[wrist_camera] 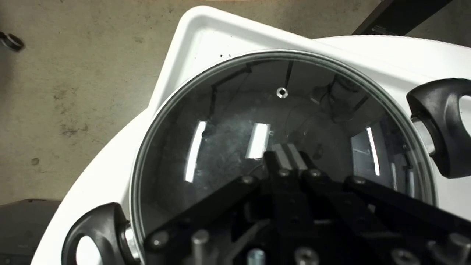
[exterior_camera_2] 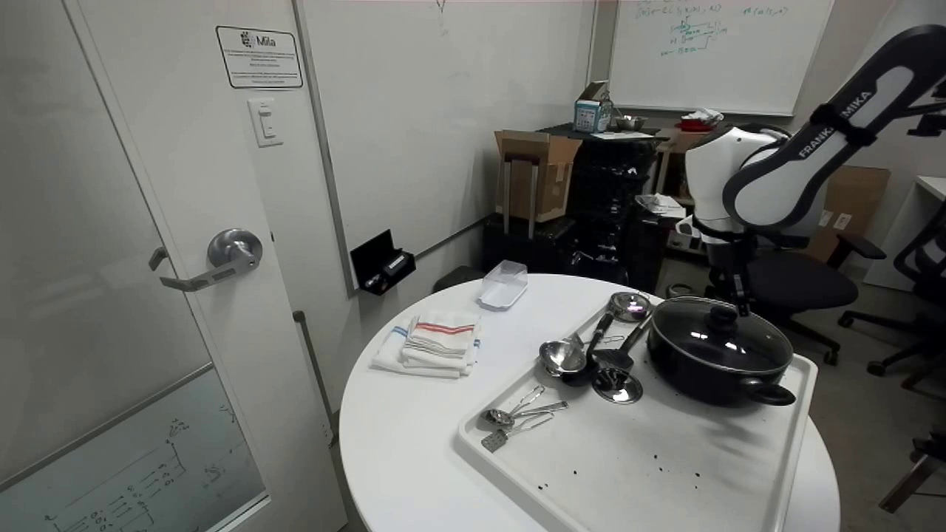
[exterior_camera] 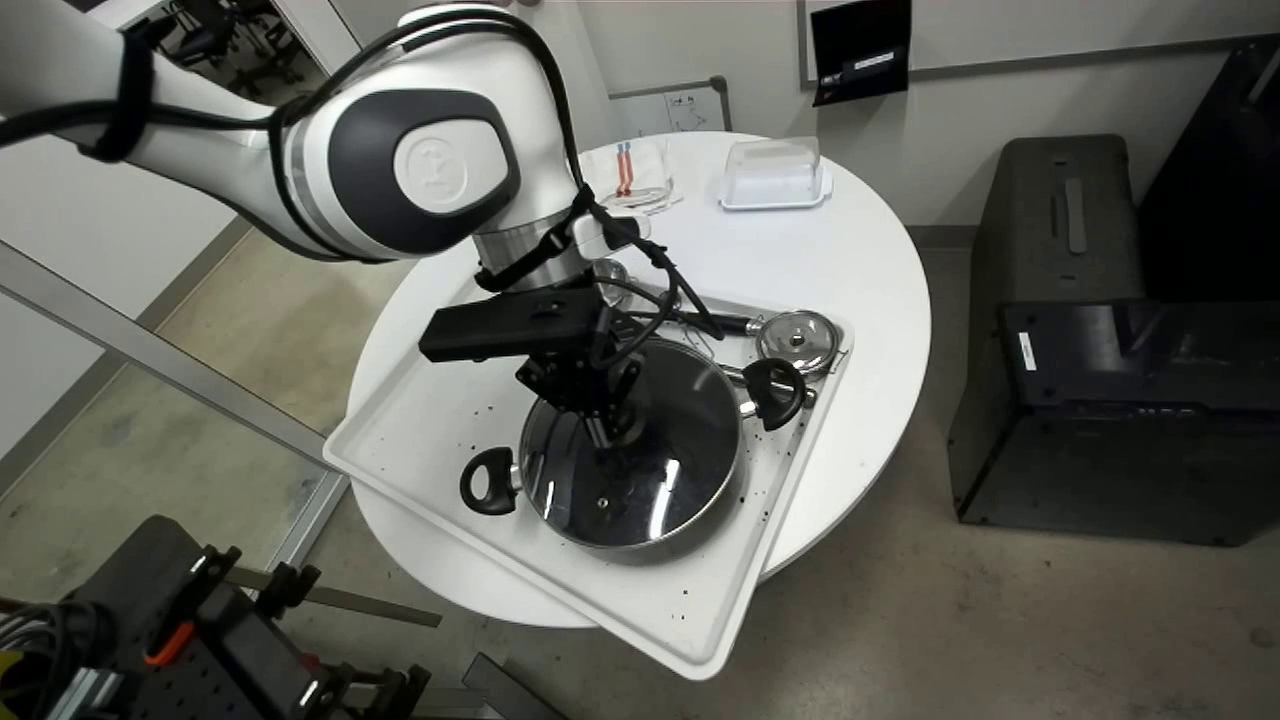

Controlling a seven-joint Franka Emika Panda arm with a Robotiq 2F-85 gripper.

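A black pot (exterior_camera_2: 709,368) with two looped black handles stands on the white tray (exterior_camera_2: 567,483), covered by a dark glass lid (exterior_camera: 672,462) with a black knob (exterior_camera_2: 723,318) at its centre. Just over the lid, right beside the knob, is my gripper (exterior_camera: 597,432). In the wrist view its two fingertips (wrist_camera: 296,155) lie close together, and nothing shows between them. That view does not show the knob, which the gripper partly covers in exterior view 1.
Ladles and strainers (exterior_camera_2: 562,357) with other utensils (exterior_camera_2: 510,417) lie on the tray beside the pot. Folded towels (exterior_camera_2: 434,344) and a clear-lidded container (exterior_camera_2: 503,288) sit farther off on the round table (exterior_camera_2: 399,443). The tray's front part is bare.
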